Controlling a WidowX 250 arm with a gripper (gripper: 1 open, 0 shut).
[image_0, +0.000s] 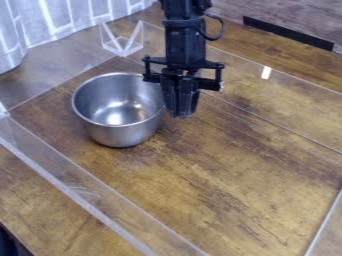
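A steel bowl (110, 117) rests on the wooden table (227, 190), left of centre. My black gripper (182, 108) hangs from the arm at the bowl's right side, low and close to its rim, with its fingers drawn together. Nothing shows between the fingers. The area behind the gripper is hidden by it.
Clear plastic edges run along the left and right sides of the table. A white cloth (40, 25) is at the back left, with a small white frame (120, 40) near it. The front and right of the table are clear.
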